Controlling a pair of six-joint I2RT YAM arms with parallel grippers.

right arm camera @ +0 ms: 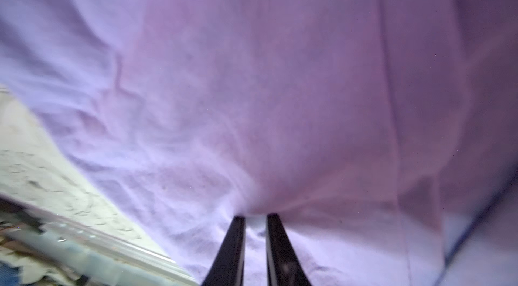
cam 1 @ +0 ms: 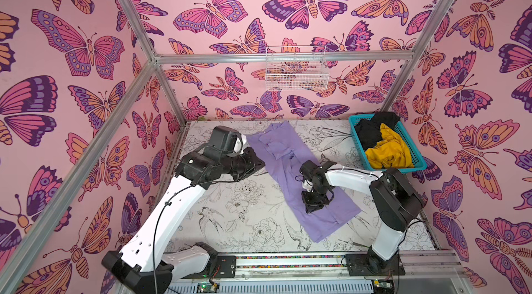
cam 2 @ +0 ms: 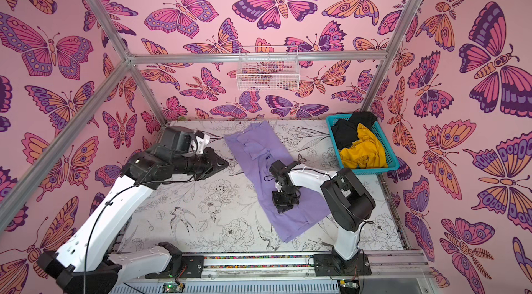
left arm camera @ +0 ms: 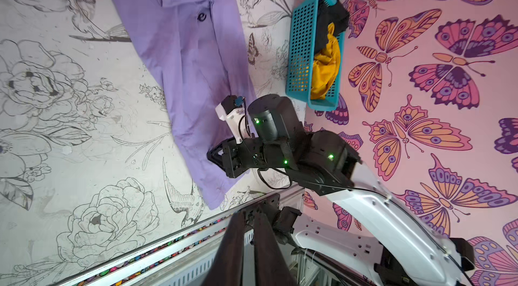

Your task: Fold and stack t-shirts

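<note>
A purple t-shirt (cam 1: 277, 166) lies in a long, narrow shape slanting across the table, with its folded far end at the back and its wider end toward the front right. Over that wider part my right gripper touches the cloth, its two fingers parted by a small gap; the fabric puckers around the tips. Well above the table, left of the shirt, hangs my left gripper (cam 1: 262, 162). In the left wrist view its fingers (left arm camera: 234, 248) are pressed together, and no cloth shows between them.
At the back right stands a turquoise basket (cam 1: 419, 163) with a yellow garment (cam 1: 390, 150) and a black garment (cam 1: 368, 132) inside. The left half of the patterned table (cam 1: 221, 216) is bare. A white wire rack (cam 1: 296, 80) hangs on the back wall.
</note>
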